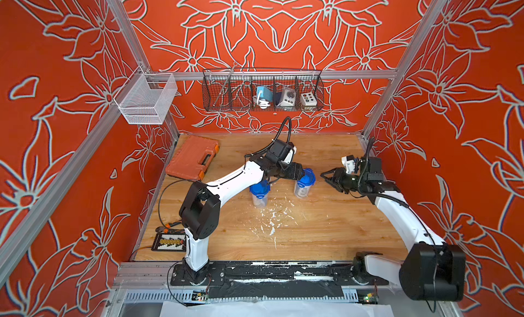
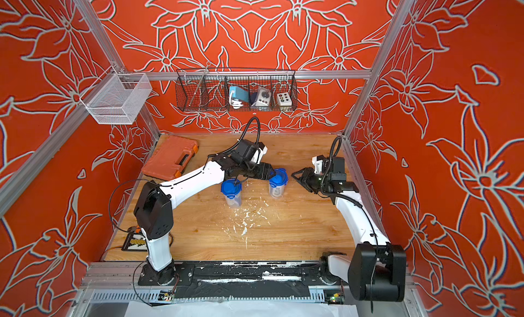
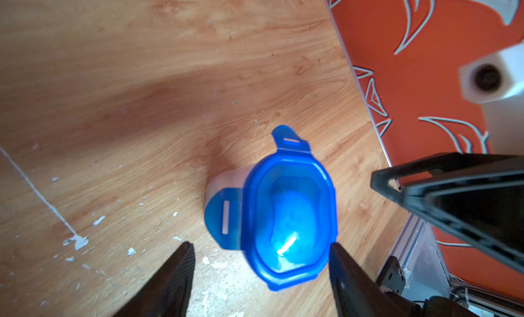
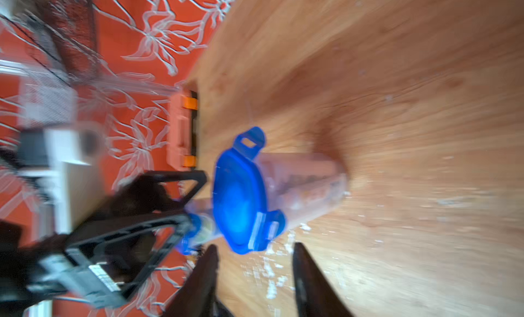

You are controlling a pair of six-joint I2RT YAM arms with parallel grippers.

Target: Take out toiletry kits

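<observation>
A clear container with a blue lid [image 1: 302,190] stands upright mid-table. My left gripper is open, its fingertips spread on either side of the lid's near part in the left wrist view; whether they touch it, I cannot tell. To the container's right, my right gripper [image 1: 327,175] stands apart from it. In the right wrist view, that gripper's fingers [image 4: 203,278] are parted with nothing between them, and the container [image 4: 300,188] shows tilted in the frame with its lid closed. A second blue-lidded container [image 1: 259,199] stands to the left, partly under my left arm.
An orange case [image 1: 192,157] lies at the back left. White scraps [image 1: 273,221] litter the table's middle. On the back wall hangs a black wire basket [image 1: 240,101] holding several small items; a white mesh basket [image 1: 144,106] hangs at left. The front right of the table is clear.
</observation>
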